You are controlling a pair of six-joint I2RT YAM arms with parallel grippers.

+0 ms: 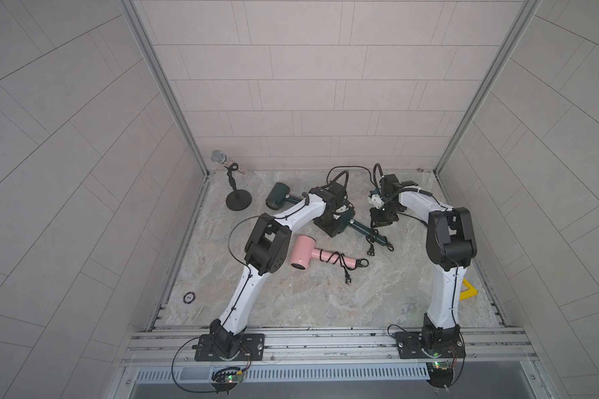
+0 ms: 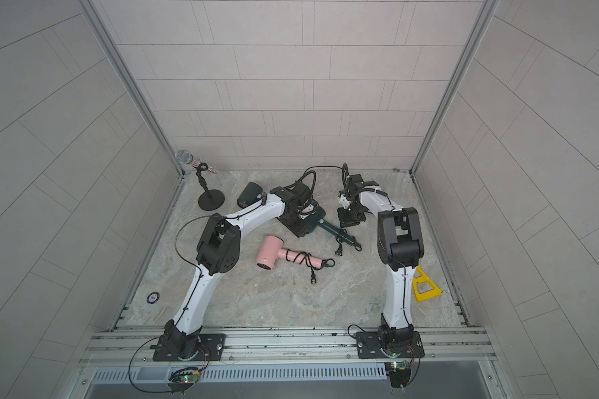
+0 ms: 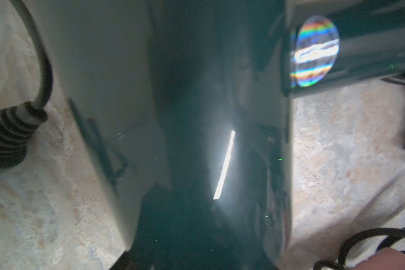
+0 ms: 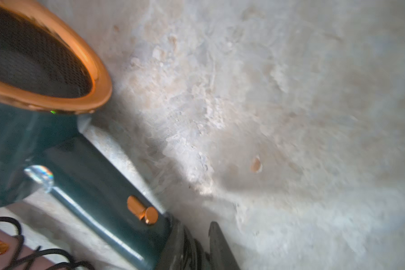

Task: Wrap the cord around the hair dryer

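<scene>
A dark green hair dryer (image 1: 366, 230) lies mid-table, black cord (image 1: 371, 247) around its handle. My left gripper (image 1: 332, 222) is shut on its barrel (image 3: 211, 112), which fills the left wrist view. My right gripper is beside the handle (image 4: 99, 202), its fingertips apart; whether cord lies between the fingers is unclear. The dryer's copper-rimmed grille (image 4: 96, 81) shows at upper left in the right wrist view.
A pink hair dryer (image 1: 302, 252) with wound cord lies in front. Another dark dryer (image 1: 277, 196) lies behind my left arm. A microphone stand (image 1: 238, 199) stands back left, a yellow frame (image 2: 427, 292) front right. The front middle is clear.
</scene>
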